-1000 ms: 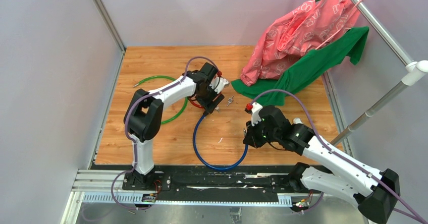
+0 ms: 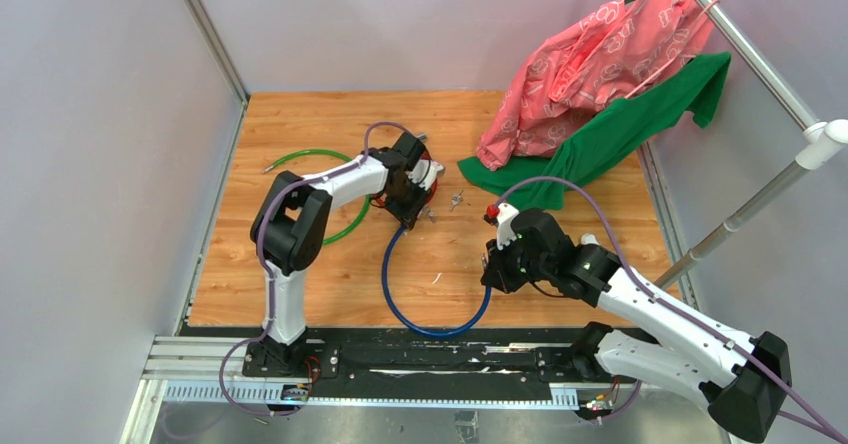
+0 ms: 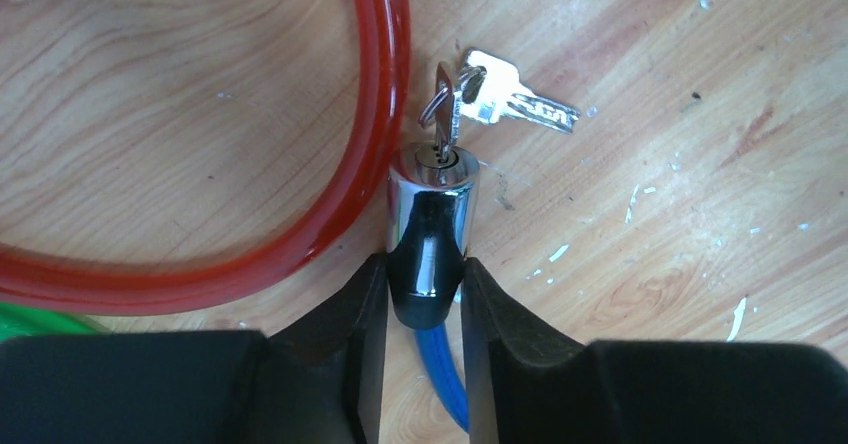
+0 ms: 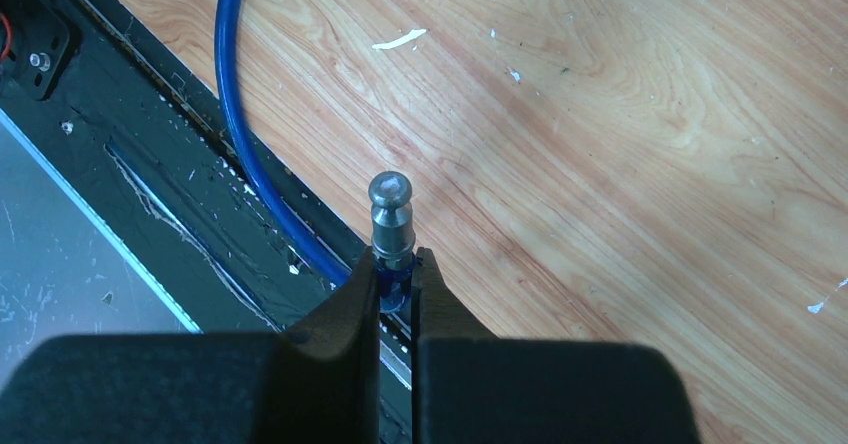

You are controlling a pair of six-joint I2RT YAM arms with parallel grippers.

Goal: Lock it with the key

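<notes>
In the left wrist view, the chrome lock cylinder (image 3: 428, 219) of the blue cable lies between the fingertips of my left gripper, with a key (image 3: 446, 114) in its keyhole and a second key (image 3: 491, 92) on the ring beside it. The fingertips sit against the cylinder's sides; whether they grip it is unclear. In the right wrist view, my right gripper is shut on the other end of the blue cable, its metal pin (image 4: 391, 224) pointing up between the fingers. The blue cable (image 2: 390, 289) loops between both grippers.
A red cable (image 3: 377, 114) lies beside the cylinder, and a green cable (image 2: 345, 230) to the left. Loose keys (image 2: 456, 200) lie on the wooden table (image 2: 280, 284). Green and pink cloths (image 2: 580, 94) cover the back right.
My left gripper has shifted slightly left and toward the front, to the blue cable's lock end. The right arm has not moved.
</notes>
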